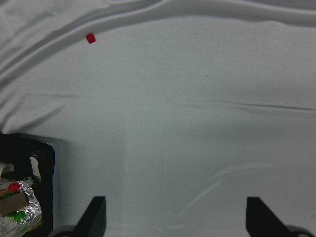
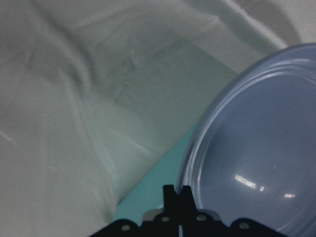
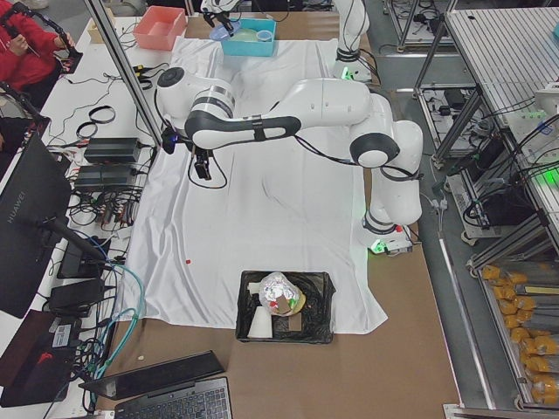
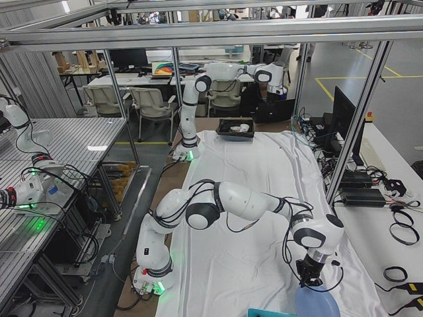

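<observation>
A blue plate (image 2: 252,143) is held at its rim by my right gripper, shut on it; in the camera right view it (image 4: 316,305) hangs at the bottom, by the teal bin (image 3: 249,50). My left gripper stands open over the white cloth (image 3: 253,218), nothing between its fingers. A black tray (image 3: 319,332) holds a foil-wrapped item (image 3: 279,288) with coloured pieces and white objects; in the left wrist view it is at the lower left.
A small red square (image 1: 91,38) lies on the cloth. A pink bin (image 3: 160,26) is at the far left corner. Monitors, a laptop (image 3: 175,393) and cables border the cloth. The cloth's middle is clear.
</observation>
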